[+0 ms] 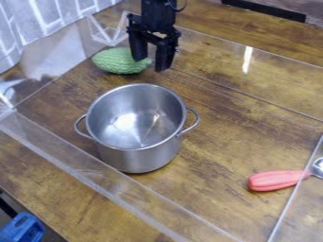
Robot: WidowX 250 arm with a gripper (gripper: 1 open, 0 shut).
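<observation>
A black gripper [151, 59] hangs at the top centre, its two fingers apart with nothing visible between them, just right of a green textured oval object [120, 61], perhaps a cloth or toy vegetable. A steel pot [136, 142] with two side handles stands empty on the wooden surface below and in front of the gripper.
A red-handled utensil [278, 180] lies at the lower right. Clear plastic walls edge the work area. A blue object [19, 230] is at the bottom left corner. The wood to the right of the pot is clear.
</observation>
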